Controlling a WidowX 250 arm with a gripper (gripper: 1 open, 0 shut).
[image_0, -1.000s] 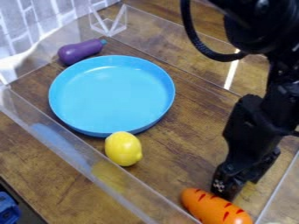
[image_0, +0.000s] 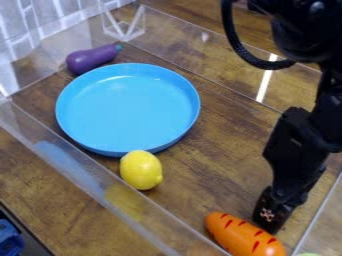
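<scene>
The black gripper (image_0: 274, 210) reaches down at the right, its tip low over the wooden surface just above an orange toy carrot (image_0: 242, 235), which lies at the bottom edge. The fingers are largely hidden in dark overlap, and I see nothing clearly held. A yellow lemon (image_0: 142, 170) lies left of the gripper, below a round blue plate (image_0: 128, 105). A purple eggplant (image_0: 92, 58) lies at the top left, behind the plate.
Clear plastic walls (image_0: 67, 165) border the wooden surface (image_0: 201, 160). A blue object (image_0: 8, 240) sits outside at the bottom left. Bare wood lies between the plate and the gripper.
The arm and gripper have shifted slightly, with the gripper's tip still beside the carrot. The carrot, lemon, plate and eggplant look unmoved.
</scene>
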